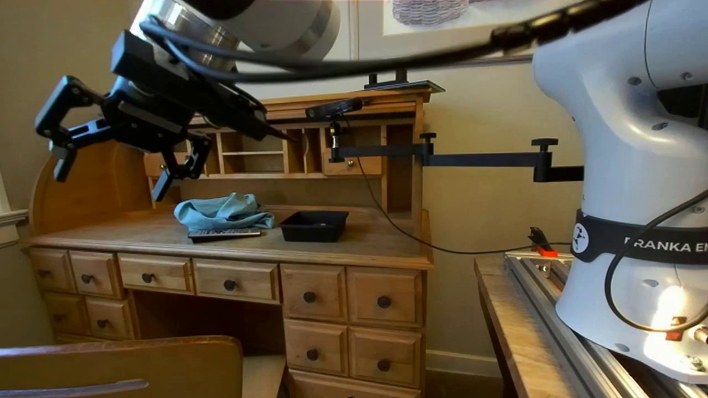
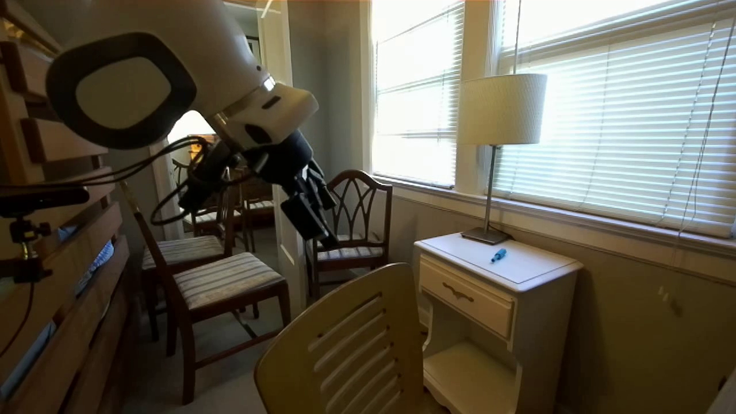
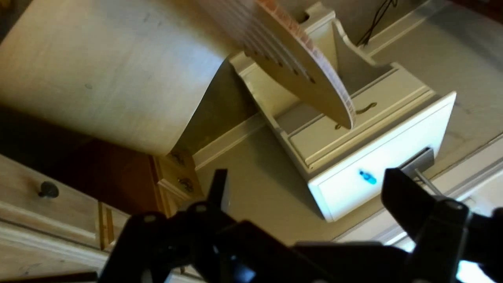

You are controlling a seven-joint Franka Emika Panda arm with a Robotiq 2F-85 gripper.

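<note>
My gripper (image 1: 110, 180) hangs high over the slotted wooden chair, its fingers spread wide with nothing between them. In the wrist view one finger (image 3: 217, 191) is at lower left and the other (image 3: 406, 200) at right. A wooden chair (image 1: 119, 371) with a slotted back is below the gripper; exterior view 2 shows its backrest (image 2: 345, 345) leaning. A small blue object (image 2: 498, 255) lies on the white nightstand (image 2: 552, 265), well away from the gripper. On the desk are a crumpled blue cloth (image 1: 222, 212) and a black tray (image 1: 315, 226).
A dark flat object (image 1: 224, 233) lies in front of the cloth. The lamp (image 2: 503, 110) stands on the nightstand by the window. A camera arm (image 1: 484, 160) reaches across the desk's right side. Striped chairs (image 2: 227, 279) stand farther back. The desktop right of the tray is clear.
</note>
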